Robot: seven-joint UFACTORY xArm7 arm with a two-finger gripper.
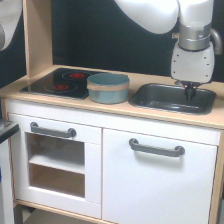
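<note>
My gripper [190, 90] points straight down over the right part of the dark sink [146, 97]. Its small dark fingers blend into the basin behind them, so whether they are open or shut is unclear, as is whether anything is between them. A teal-grey pot [108, 92] with a tan rim stands on the counter left of the sink, well apart from the gripper, at the right edge of the black stovetop [50, 86].
Under the wooden counter [110, 111], an oven compartment with a grey handle [53, 131] is at left and a white cabinet door [158, 180] at right. A white rounded part [8, 22] enters at top left. The stovetop's left side is clear.
</note>
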